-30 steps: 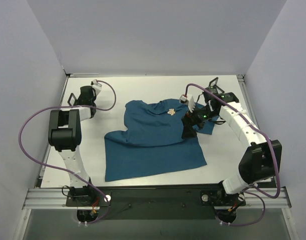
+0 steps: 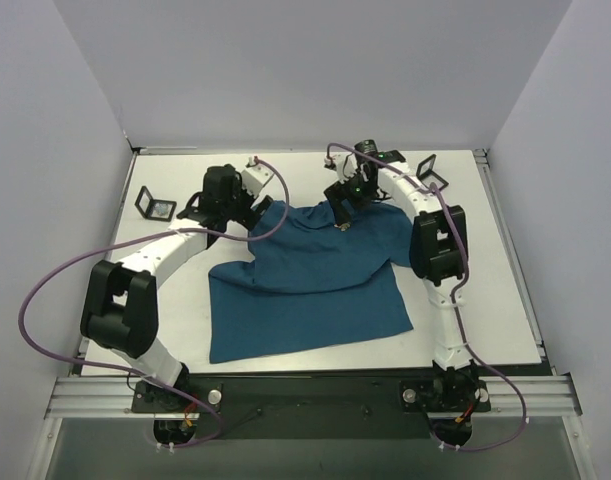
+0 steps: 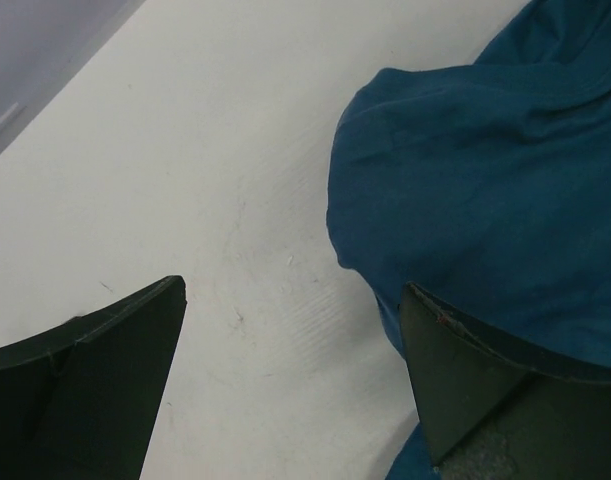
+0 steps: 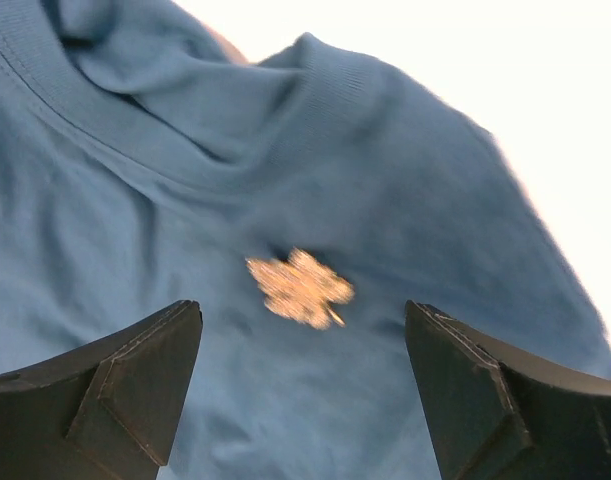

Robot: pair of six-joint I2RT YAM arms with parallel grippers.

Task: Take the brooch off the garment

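The blue garment lies spread on the white table, its neckline toward the back. A gold leaf-shaped brooch sits on its chest just below the collar; from above, the brooch shows only partly beside the right fingers. Over it, my right gripper has its fingers parted, with the brooch in the gap ahead and not held. My left gripper stands open by the garment's left shoulder edge. In the left wrist view, bare table and the shoulder's edge show between and beyond its fingers.
Dark folding frame-like objects stand at the back left and back right, the latter close to the right arm. White table is clear left of the garment and at its front right.
My left gripper has moved right, from the far left to the garment's shoulder. My right gripper has swung left and back from the garment's right side to the brooch. The garment looks unmoved.
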